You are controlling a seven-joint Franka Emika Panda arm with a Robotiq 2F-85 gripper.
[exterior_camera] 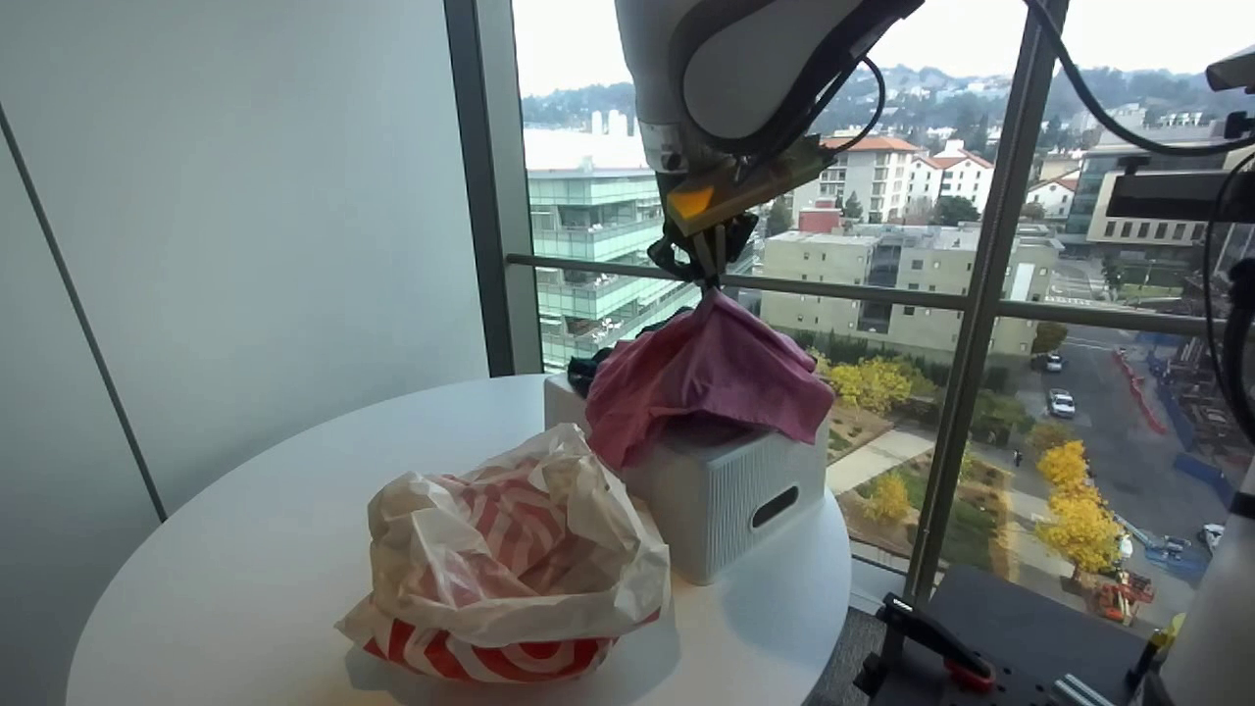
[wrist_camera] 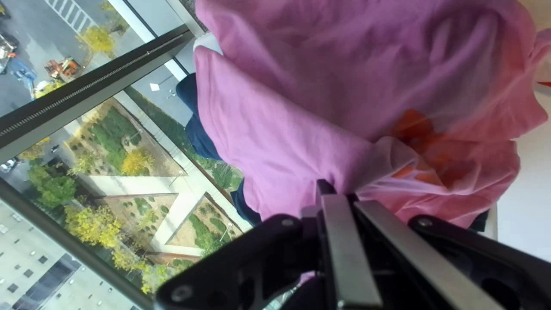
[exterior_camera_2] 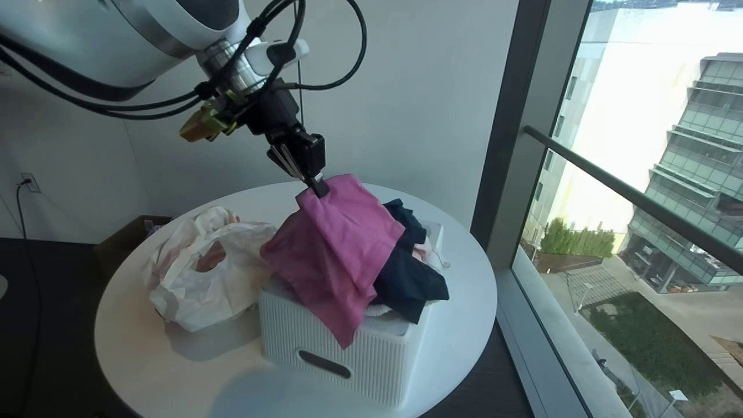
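Pinched at its peak, a pink cloth (exterior_camera: 718, 365) hangs from my gripper (exterior_camera: 709, 282) like a tent over the white ribbed bin (exterior_camera: 729, 506). The gripper's fingers are shut on a fold of it, clearest in exterior view 2, where the gripper (exterior_camera_2: 318, 187) meets the cloth (exterior_camera_2: 348, 237). The lower part of the cloth still drapes over the bin's rim and down its front side. In the wrist view the fingertips (wrist_camera: 335, 199) press together at the cloth (wrist_camera: 310, 124). Dark navy cloth (exterior_camera_2: 411, 271) also spills over the bin's edge beside the pink one.
A white and red plastic bag (exterior_camera: 506, 565) stands open-topped on the round white table (exterior_camera: 235, 588), beside the bin. Large windows (exterior_camera_2: 613, 209) border the table on one side. Bare tabletop lies around the bag.
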